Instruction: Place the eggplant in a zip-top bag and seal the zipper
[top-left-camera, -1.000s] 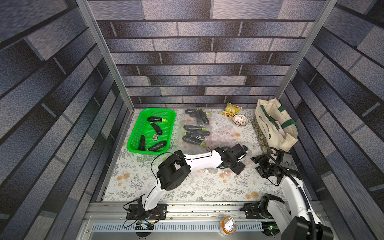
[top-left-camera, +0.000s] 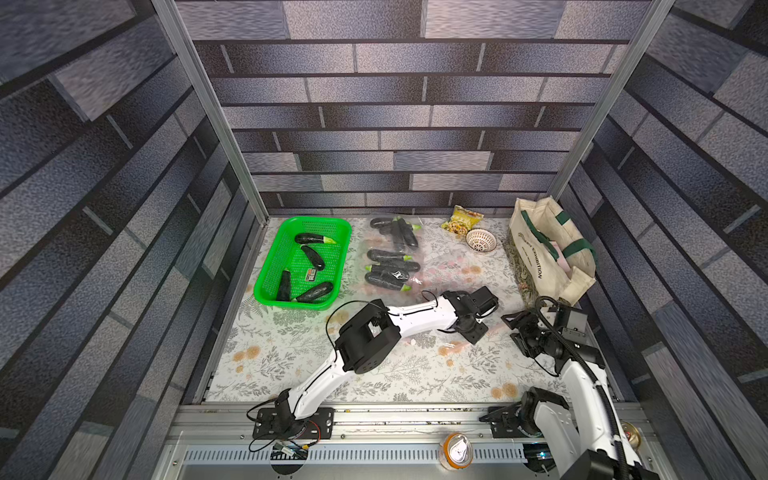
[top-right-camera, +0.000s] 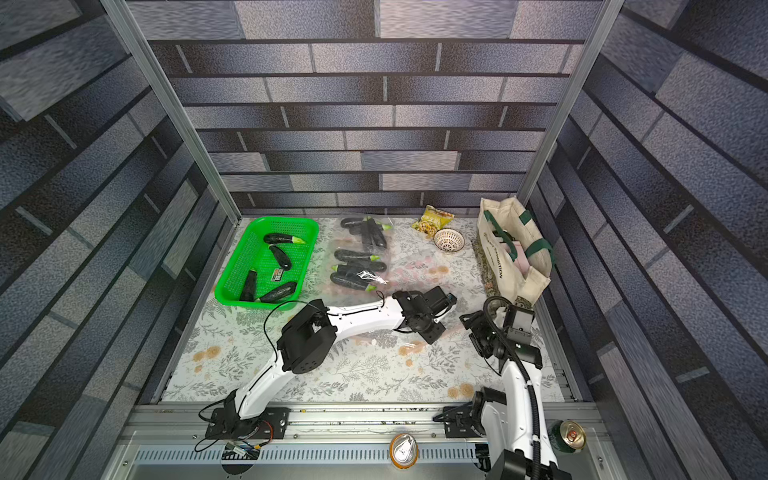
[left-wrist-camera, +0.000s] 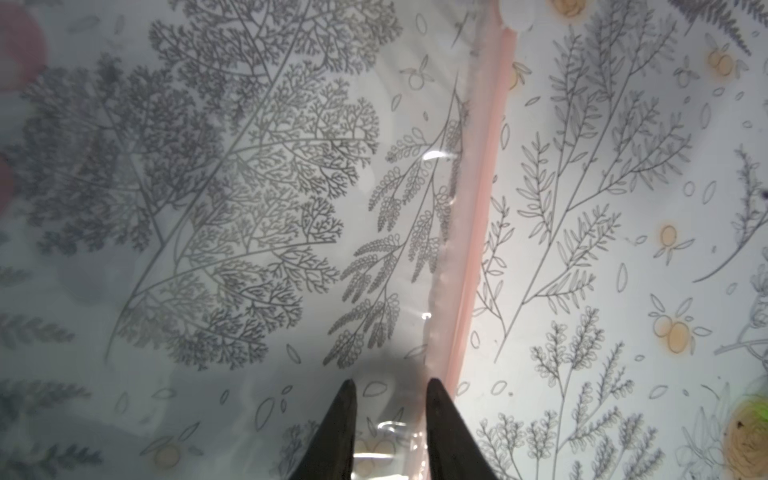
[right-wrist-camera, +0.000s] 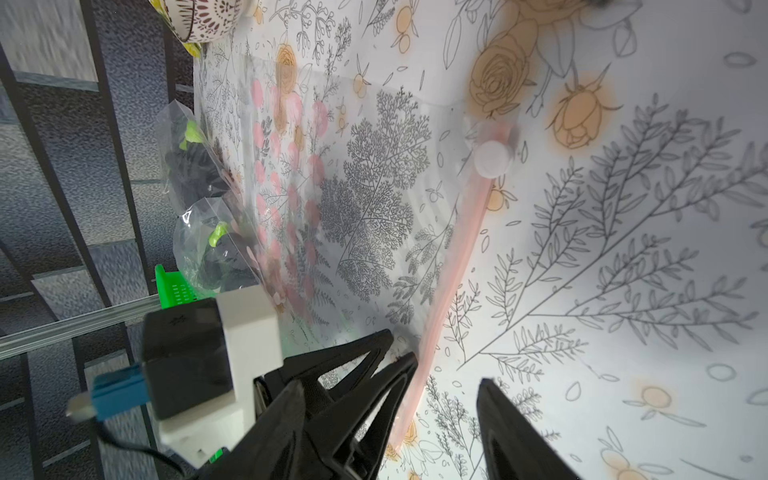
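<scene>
A clear zip bag (right-wrist-camera: 368, 208) with pink zipper strip (right-wrist-camera: 448, 296) and white slider (right-wrist-camera: 493, 159) lies flat on the table. My left gripper is over the zipper edge, fingers apart, with no clear hold on the bag. My right gripper stands open right of it, facing the bag. Bagged eggplants (top-left-camera: 388, 280) lie at the middle back; loose eggplants (top-left-camera: 313, 256) are in the green basket (top-left-camera: 264, 272).
A tote bag (top-left-camera: 544, 248) stands at the right, with a small bowl (top-left-camera: 481, 240) and yellow packet (top-left-camera: 460, 220) at the back. The front left table is clear.
My left arm has shifted slightly since about a second ago. The right arm has barely moved.
</scene>
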